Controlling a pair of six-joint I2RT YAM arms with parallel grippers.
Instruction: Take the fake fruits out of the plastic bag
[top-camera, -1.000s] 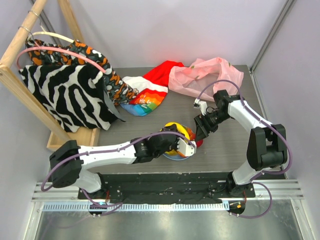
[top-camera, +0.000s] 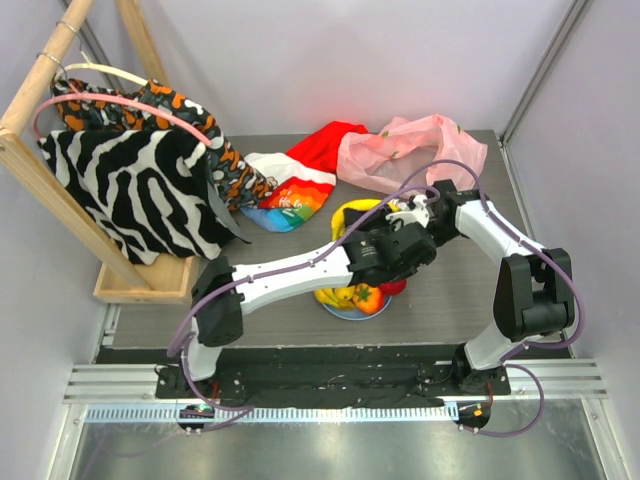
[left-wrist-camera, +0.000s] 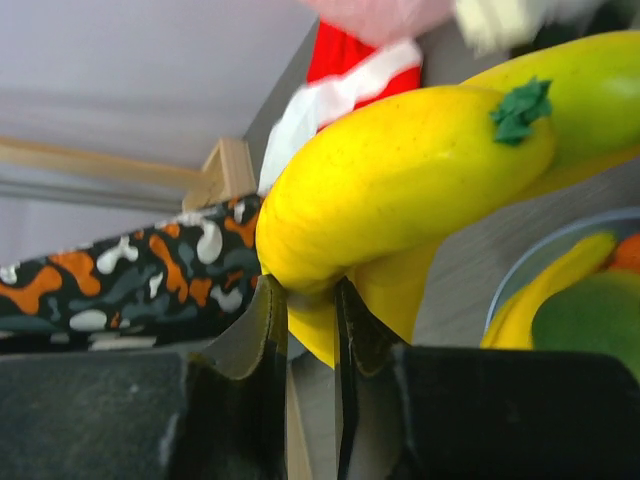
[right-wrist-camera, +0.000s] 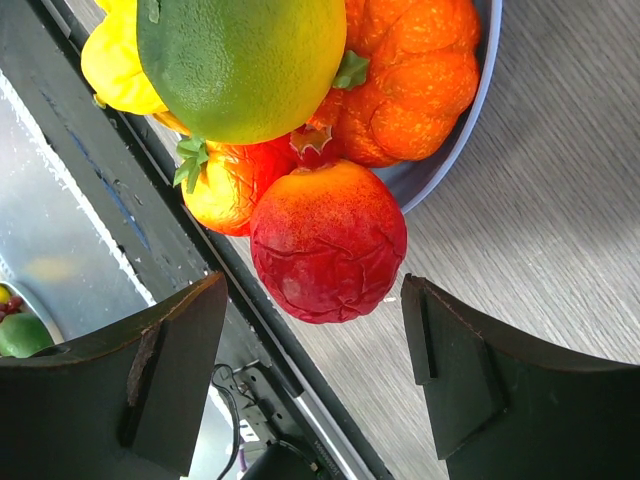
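A bunch of yellow bananas (left-wrist-camera: 400, 170) is held aloft in my left gripper, whose fingertips are closed on it. Below, a blue bowl (right-wrist-camera: 485, 70) holds fake fruit: a green citrus (right-wrist-camera: 240, 60), an orange pumpkin (right-wrist-camera: 410, 90), an orange pepper (right-wrist-camera: 225, 190) and more bananas (left-wrist-camera: 530, 310). My right gripper is open over a red fruit (right-wrist-camera: 330, 240) at the bowl's rim, with the fruit just beyond its fingers. A pink plastic bag (top-camera: 450, 140) lies open at the back right.
A wooden rack (top-camera: 110, 235) with patterned hanging bags fills the left. Colourful cloths (top-camera: 300, 180) lie at the back. The grey table (right-wrist-camera: 560, 230) is clear to the right of the bowl.
My left arm has risen and moved toward the back right, lifting bananas out of the bowl. The right arm looks nearly still.
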